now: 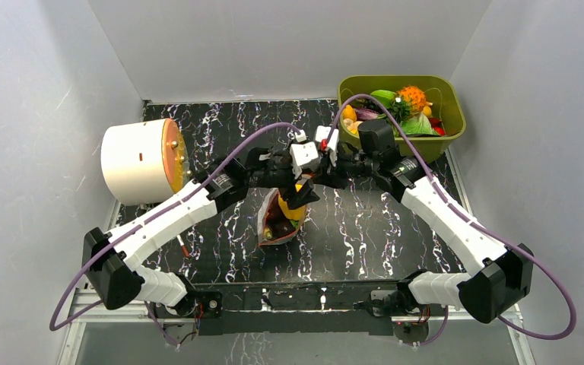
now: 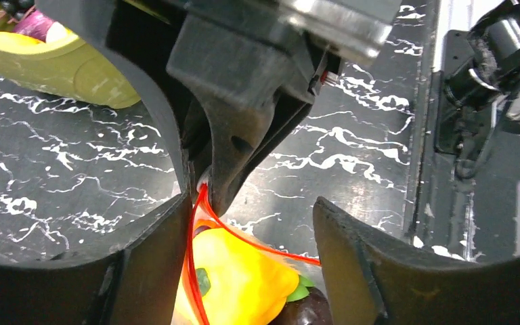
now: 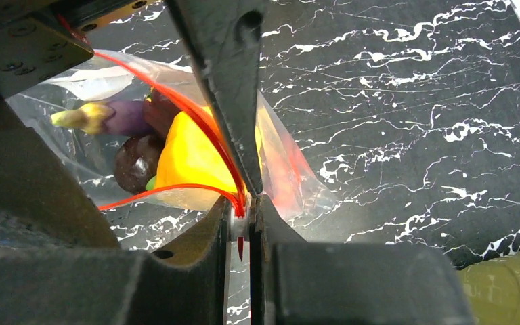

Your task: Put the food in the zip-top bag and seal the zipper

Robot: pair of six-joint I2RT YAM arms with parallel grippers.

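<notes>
A clear zip bag (image 1: 270, 224) with a red zipper holds a yellow pepper (image 2: 237, 277), a dark round vegetable (image 3: 137, 162) and a purple eggplant (image 3: 125, 118). My right gripper is shut on the bag's zipper end, where the red strips converge. My left gripper is part open around that zipper end, just by my right gripper; its fingertips frame the red strips in the left wrist view. In the top view both grippers crowd over the bag's far end and partly hide it.
A green bin (image 1: 449, 114) of mixed produce stands at the back right. A white cylinder (image 1: 133, 160) lies at the left, with a thin pen-like stick (image 1: 184, 247) near it. The marble surface is clear in front right. Grey walls surround the workspace.
</notes>
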